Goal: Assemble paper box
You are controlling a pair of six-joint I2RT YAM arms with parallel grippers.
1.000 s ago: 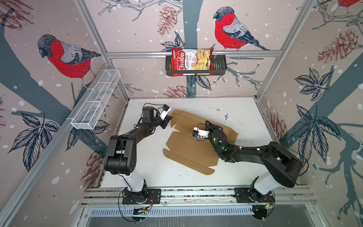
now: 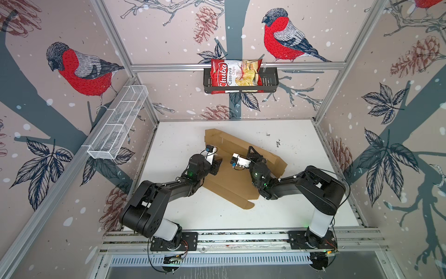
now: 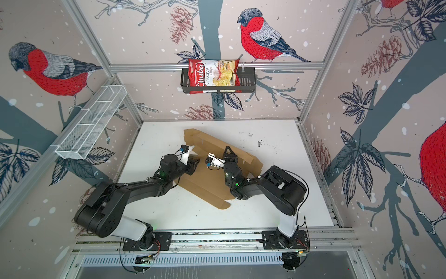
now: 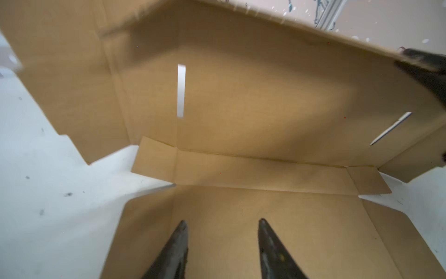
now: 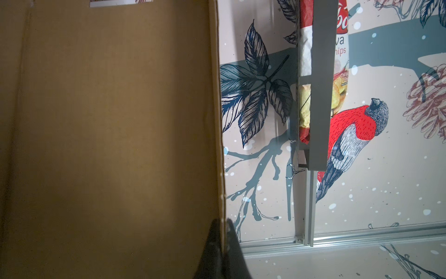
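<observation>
The brown cardboard box blank [image 2: 236,180] lies unfolded on the table, its back wall [image 4: 278,97] raised and slotted near both ends. My right gripper is shut on the upper edge of that wall, the thin cardboard running between its fingertips. Over the left part of the blank, my left gripper [image 2: 217,166] stands open. In the left wrist view its fingers [image 4: 174,255] are apart, with nothing between them and the bottom panel [image 4: 264,218] beyond. A side flap [image 4: 60,83] at the wall's left end sticks outward. The front flap [image 2: 227,194] lies at the near side.
White table [image 2: 172,139] shows free around the blank, mainly at the back left and in front. A black shelf [image 2: 274,81] with a chips bag [image 2: 237,73] hangs on the back wall. A white wire basket [image 2: 118,121] hangs at left.
My left gripper has moved from the blank's left side toward the front and right, over the panel. The right gripper and blank have shifted left. The wall's left flap has swung outward.
</observation>
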